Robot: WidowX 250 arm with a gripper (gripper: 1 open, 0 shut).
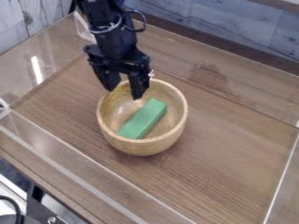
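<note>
A round tan bowl point(114, 110) sits in the middle of the wooden table, holding a green rectangular block point(143, 119) that lies slanted on its right side. My black gripper point(124, 85) is over the bowl's back left part, its two fingers pointing down and standing open, apart from the green block, which lies lower and to the right.
The wooden table point(222, 166) is clear to the right and in front of the bowl. A grey wall or edge is at the top left, and a black cable point(10, 210) lies at the bottom left.
</note>
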